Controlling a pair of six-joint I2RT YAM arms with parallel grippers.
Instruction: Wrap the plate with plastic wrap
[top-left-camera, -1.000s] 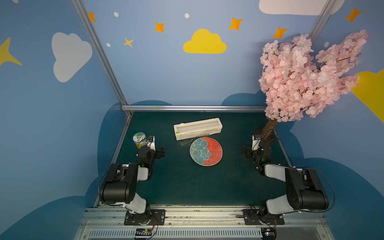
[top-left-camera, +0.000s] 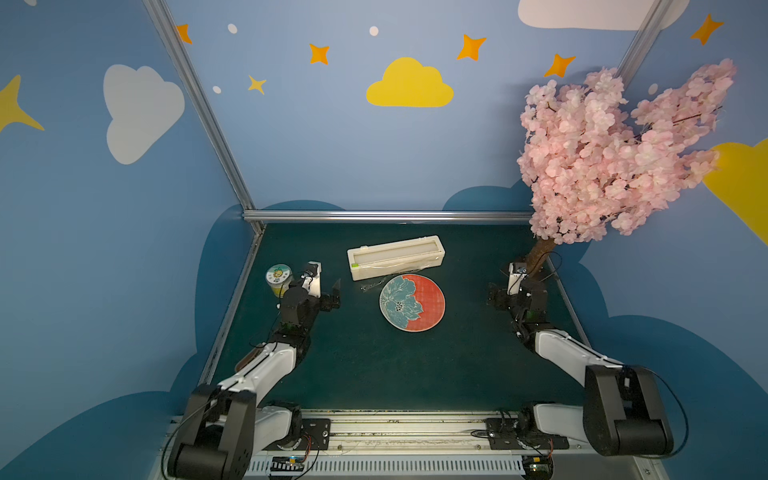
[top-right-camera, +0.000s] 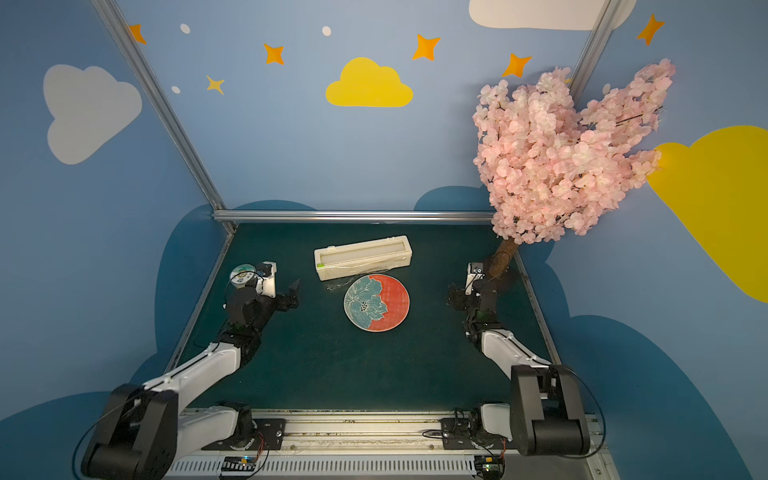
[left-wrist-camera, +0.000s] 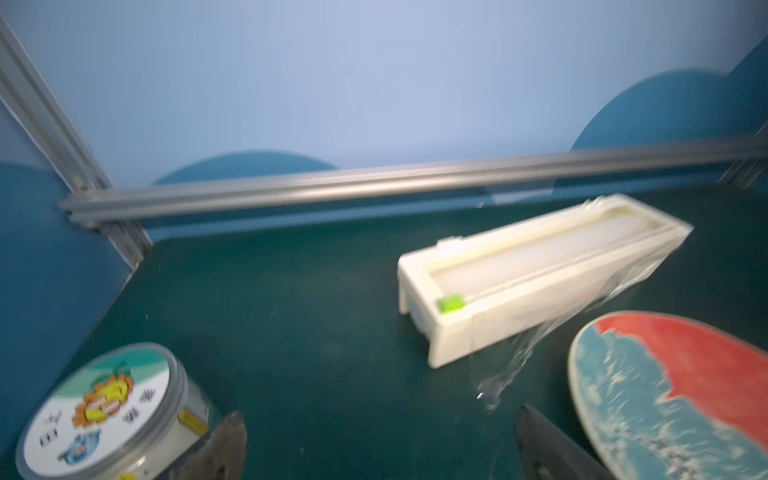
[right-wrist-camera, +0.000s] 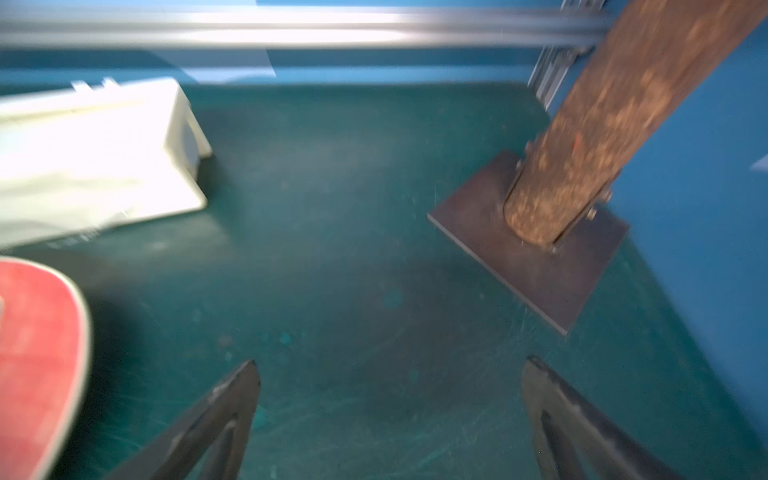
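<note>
A round plate (top-left-camera: 412, 303), blue flower on one side and red on the other, lies flat in the middle of the table. Just behind it stands the white plastic wrap dispenser (top-left-camera: 396, 257); a loose strip of clear wrap (left-wrist-camera: 512, 372) hangs off its front and ends on the table near the plate. To the left of both, my left gripper is open and empty. My right gripper is likewise open, over bare table to the right of the plate. The plate's surface looks bare.
A round tin (left-wrist-camera: 100, 412) with a printed lid sits at the left, close to my left gripper. At the back right rises the blossom tree, its trunk (right-wrist-camera: 592, 144) fixed to a dark base plate (right-wrist-camera: 552, 280). The table's front half is clear except for a brown object at the left edge, by my left arm.
My left arm has stretched out, its gripper moving slightly right and up in the view. The right arm has shifted a little. Plate, dispenser and tin have stayed put.
</note>
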